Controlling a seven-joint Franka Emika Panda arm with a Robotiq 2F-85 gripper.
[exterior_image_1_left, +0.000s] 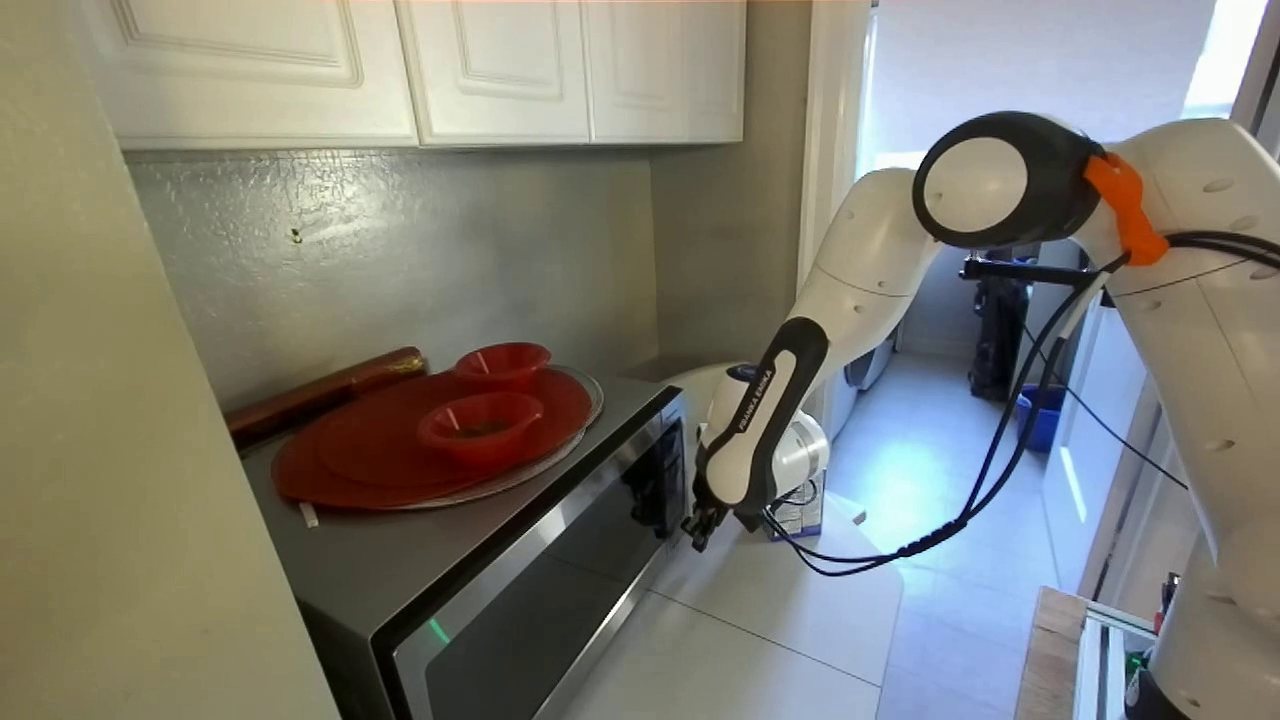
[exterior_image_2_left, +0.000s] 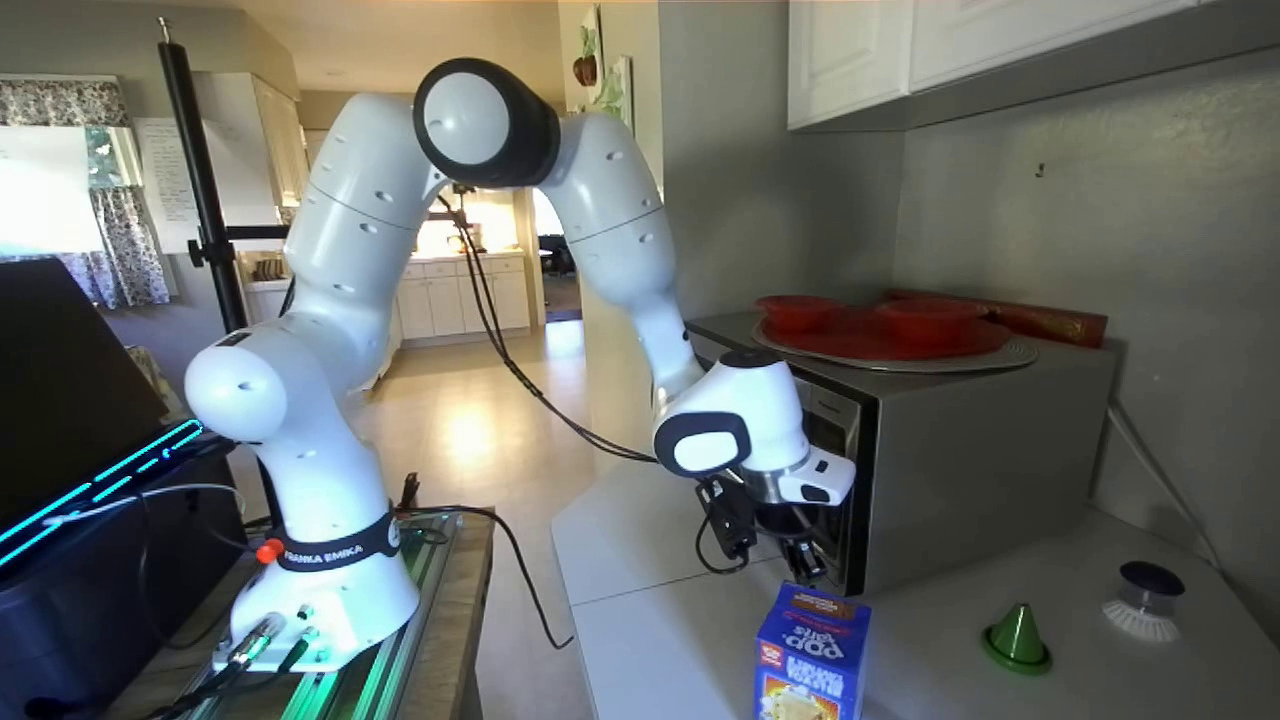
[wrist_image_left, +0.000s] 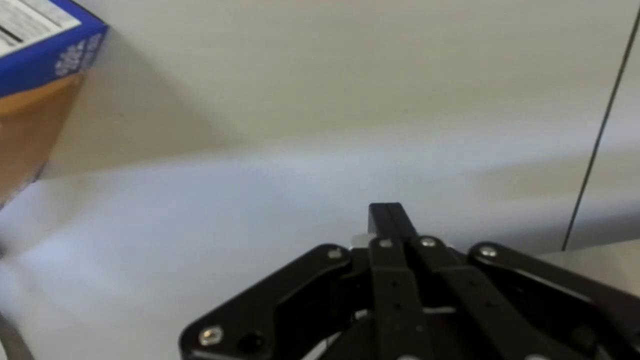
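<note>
My gripper is shut, its black fingers pressed together and nothing showing between them. It hangs in front of the microwave's right-hand end, above the white counter (exterior_image_1_left: 720, 636), as exterior view 1 shows. The microwave (exterior_image_1_left: 504, 636) has a dark glass door, which is closed. A blue Pop-Tarts box (exterior_image_2_left: 813, 654) stands upright on the counter beside the gripper in exterior view 2; part of that box (wrist_image_left: 54, 57) fills the upper left corner of the wrist view, apart from the fingers.
On top of the microwave lie red round mats (exterior_image_1_left: 360, 450) with two red bowls (exterior_image_1_left: 482, 434) and a rolled package (exterior_image_1_left: 324, 396) behind. A green cone (exterior_image_2_left: 1018, 636) and a scrub brush (exterior_image_2_left: 1143, 600) stand right of the box. White cabinets (exterior_image_1_left: 504, 72) hang overhead.
</note>
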